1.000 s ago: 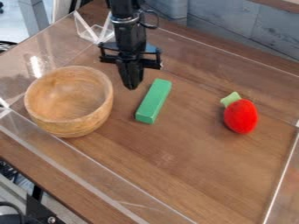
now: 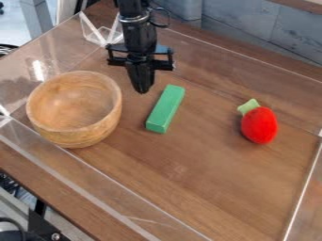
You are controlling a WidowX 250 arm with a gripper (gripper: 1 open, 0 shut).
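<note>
A black gripper point(image 2: 141, 83) points down from the arm at the upper middle, above the table behind a green block point(image 2: 165, 108); whether its fingers are apart is hard to tell. A wooden bowl point(image 2: 75, 132) stands at the left, empty. At the right a red tomato-like object point(image 2: 259, 126) lies against a small light-green piece point(image 2: 248, 106).
The wooden table point(image 2: 189, 188) has open room at the front and right. Clear plastic barriers run along the left and right edges, and a grey wall point(image 2: 251, 33) stands behind.
</note>
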